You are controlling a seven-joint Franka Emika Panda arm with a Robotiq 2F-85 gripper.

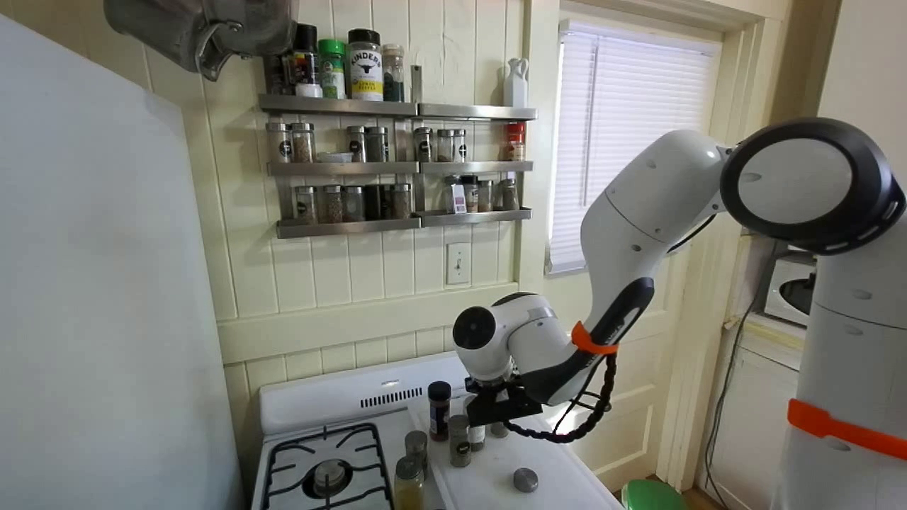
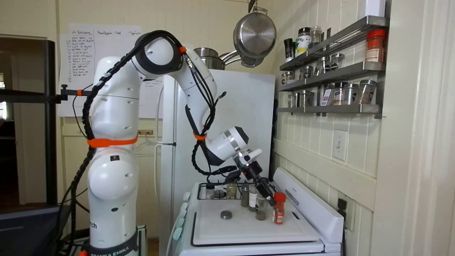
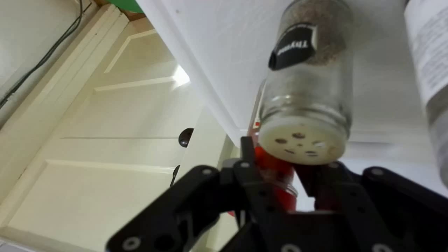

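Observation:
A red-capped spice jar [image 2: 278,208] stands upright on the white stove cover, near the backguard. My gripper [image 2: 271,201] slants down with its fingertips close beside the red cap. In the wrist view the fingers are apart, with red parts of that jar [image 3: 275,166] visible between and beyond them; contact cannot be made out. The thyme jar [image 3: 313,79] is right in front of the fingers, its pale shaker top full of holes and without an outer cap. A loose round metal lid [image 2: 226,215] lies on the cover. In exterior view 1 the arm hides the red-capped jar.
Close by are a white-labelled jar [image 2: 252,198], a dark-capped jar [image 1: 438,411] and several others. The backguard [image 2: 307,200] rises behind. Spice shelves [image 1: 348,228] hang above on the wall. The cover's front right area is clear.

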